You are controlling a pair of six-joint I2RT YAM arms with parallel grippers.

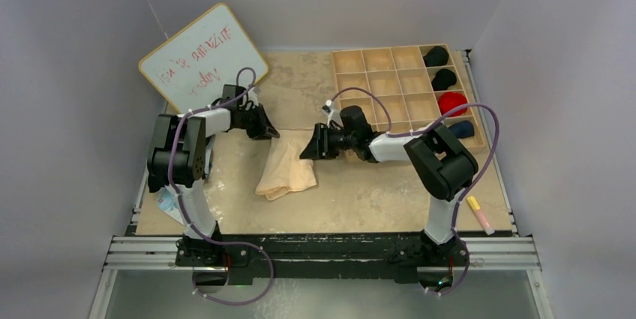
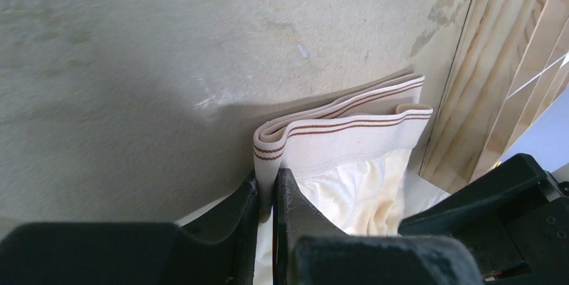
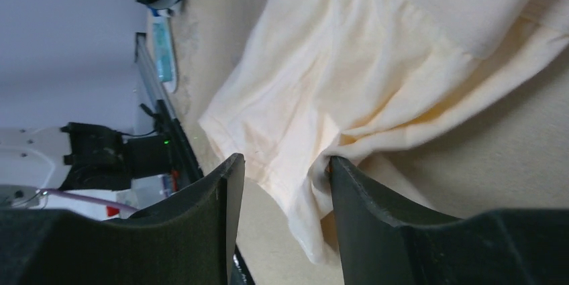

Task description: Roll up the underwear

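Observation:
Cream underwear (image 1: 285,169) lies folded on the table between my arms, its striped waistband (image 2: 355,127) at the back. My left gripper (image 1: 271,133) is shut on the waistband's left corner, the band pinched between its fingers. My right gripper (image 1: 315,152) is over the underwear's right side, part open; in the right wrist view a bunched fold of cloth (image 3: 315,198) lies between its fingers, against the right finger. Whether it touches the left finger is not clear; a gap shows there.
A wooden compartment tray (image 1: 382,80) with dark and red bundles stands back right. A whiteboard (image 1: 202,56) lies back left. A marker (image 1: 480,214) lies at the front right. The table's front middle is clear.

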